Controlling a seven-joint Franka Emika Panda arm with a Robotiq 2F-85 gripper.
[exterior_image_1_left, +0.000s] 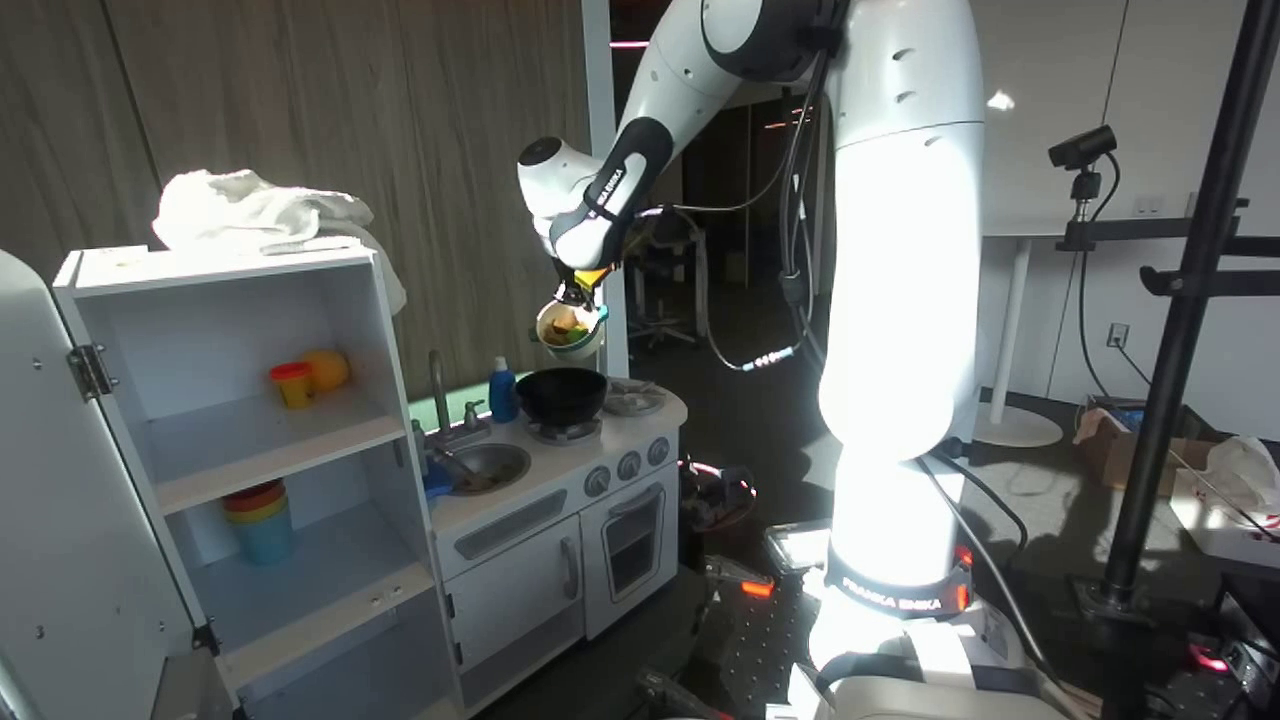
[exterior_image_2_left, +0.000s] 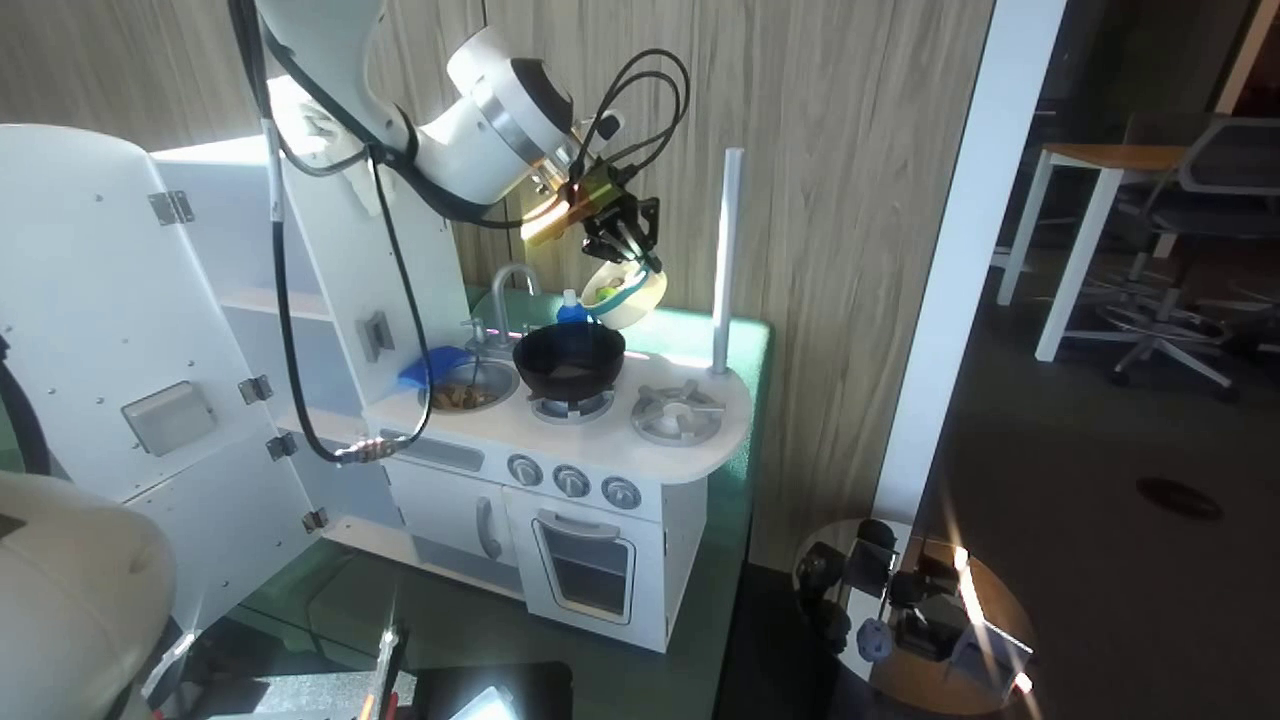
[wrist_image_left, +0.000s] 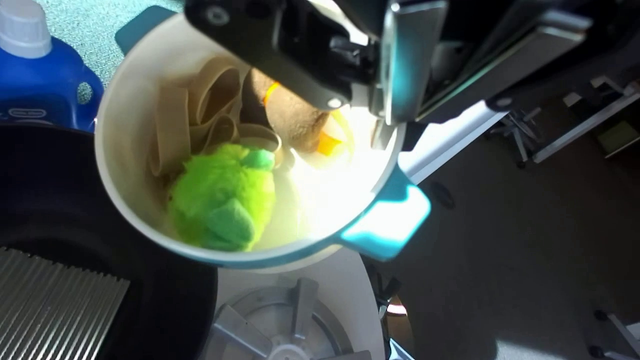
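My gripper is shut on the rim of a white pot (wrist_image_left: 129, 198) with teal handles. In exterior view 1 the pot (exterior_image_1_left: 573, 347) hangs tilted above the toy stove, its opening turned toward that camera. Inside it, the wrist view shows a bright green fuzzy toy (wrist_image_left: 225, 198), tan ribbon-like strips (wrist_image_left: 174, 123) and a brown piece (wrist_image_left: 291, 117) with orange at its end. A black pan (exterior_image_2_left: 569, 364) sits on the left burner, below and to the left of the pot in exterior view 2. The pan and pot are apart.
Behind the pan stands a blue bottle (exterior_image_1_left: 503, 391). The right burner (exterior_image_2_left: 678, 414) is bare, with a white post (exterior_image_2_left: 727, 258) behind it. A faucet (exterior_image_2_left: 513, 278) rises behind the sink (exterior_image_2_left: 494, 383). An open shelf unit (exterior_image_1_left: 288, 462) adjoins the stove.
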